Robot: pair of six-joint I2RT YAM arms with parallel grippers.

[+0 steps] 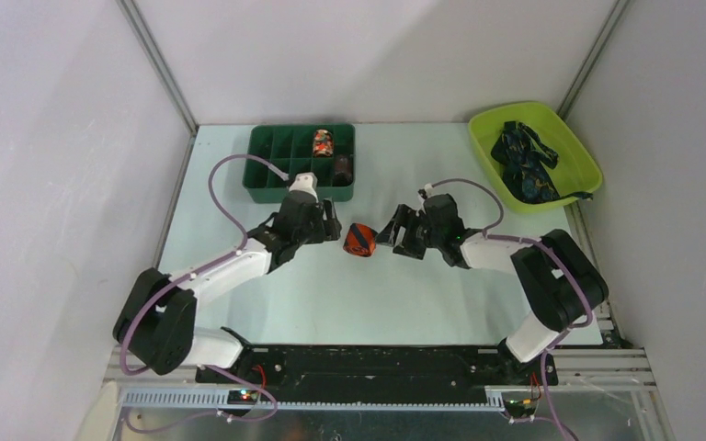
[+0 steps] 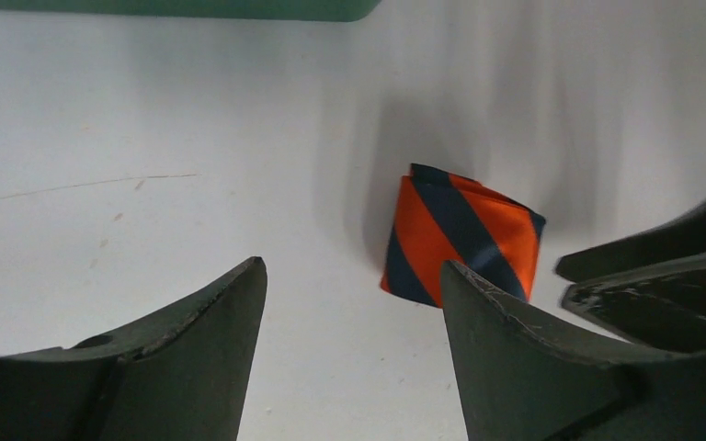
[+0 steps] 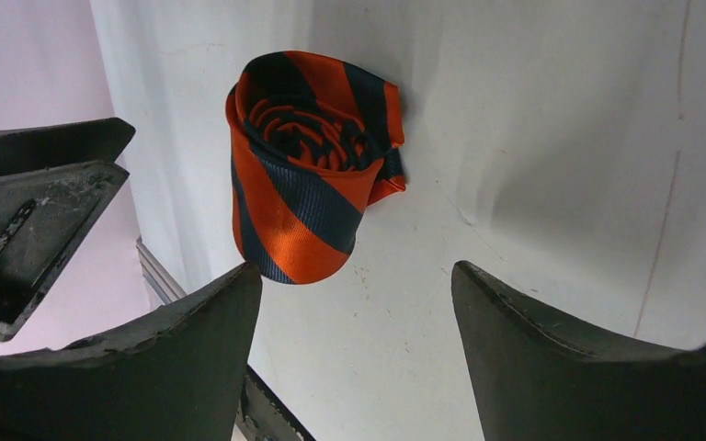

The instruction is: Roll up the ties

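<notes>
An orange tie with dark stripes (image 1: 360, 241) stands rolled up on the table between my two grippers. From the right wrist view the roll (image 3: 299, 207) shows its coiled layers from above, with a short end sticking out at its side. My left gripper (image 1: 331, 220) is just left of the roll, its fingers apart and empty; in its wrist view the roll (image 2: 464, 234) lies beyond the right finger. On the other side, my right gripper (image 1: 395, 230) is open close to the roll, nothing between its fingers. More dark ties (image 1: 524, 161) lie loose in the lime basin.
A dark green divided box (image 1: 271, 195) stands at the back left, with a patterned roll (image 1: 323, 143) and a dark roll (image 1: 342, 169) in its right compartments. The lime basin (image 1: 487, 119) occupies the back right. The table's front is bare.
</notes>
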